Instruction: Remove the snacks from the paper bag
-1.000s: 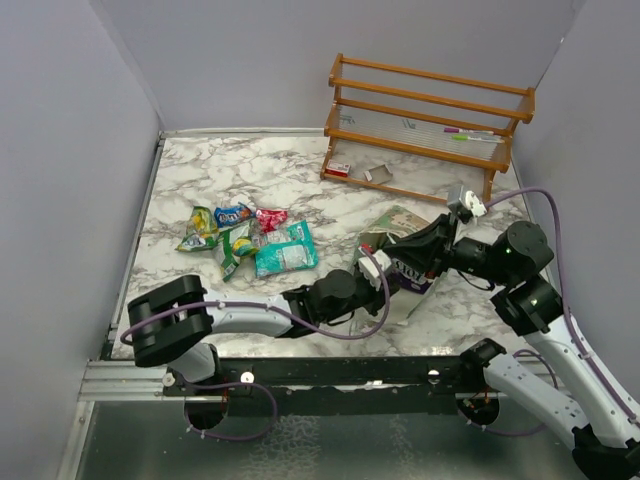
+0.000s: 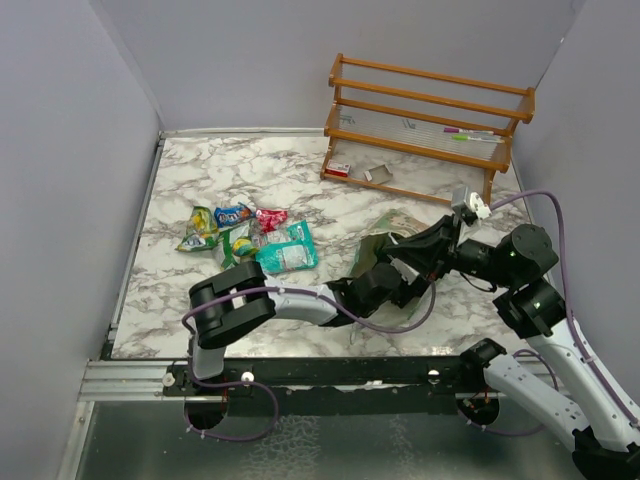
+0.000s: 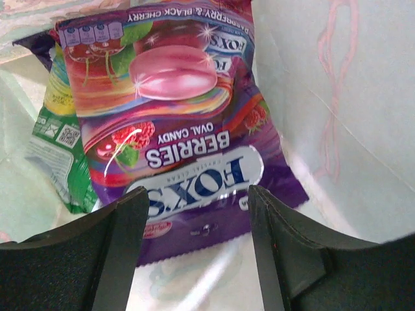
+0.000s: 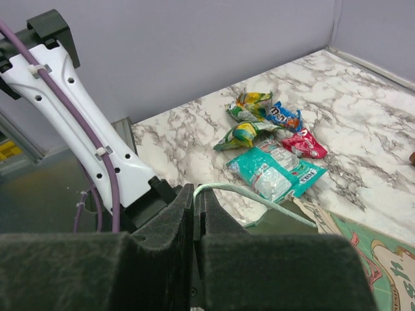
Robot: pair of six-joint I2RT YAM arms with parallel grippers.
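Note:
The paper bag (image 2: 385, 225) stands open at the right of the table, largely hidden under both arms. My left gripper is inside it, fingers open around the lower part of a purple Fox's berries candy bag (image 3: 168, 103), with a green snack bag (image 3: 55, 136) behind. My right gripper is shut at the bag's top edge, a thin pale strip, likely the rim or handle, at its fingertips. Several snacks lie at left: a teal pack (image 2: 285, 255), red pack (image 2: 270, 219), blue pack (image 2: 232, 214) and green packs (image 2: 198, 230).
A wooden rack (image 2: 430, 150) with small boxes and pens stands at the back right. The table (image 2: 190, 310) is free at the front left and back left. Grey walls enclose it.
My left arm has moved rightward, deeper into the bag, now covering more of it. My right arm looks almost still.

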